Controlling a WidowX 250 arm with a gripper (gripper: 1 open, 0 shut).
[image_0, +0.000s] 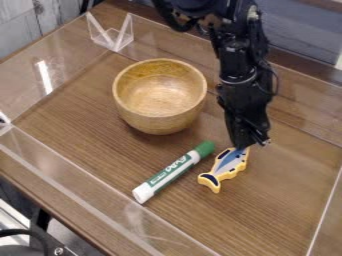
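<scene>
The black robot arm reaches down from the top, its gripper (238, 141) low at the upper end of a yellow fish-shaped toy with a blue middle. The gripper looks shut; whether anything is between its fingers is hard to see. A green and white marker (174, 172) lies diagonally to the left of the yellow toy. A tan bowl (159, 97) stands at the upper left of the gripper.
The wooden table (80, 140) has free room on the left, at the front and to the right. A clear wire-like object (114, 35) is at the back left. The table's edge runs along the left.
</scene>
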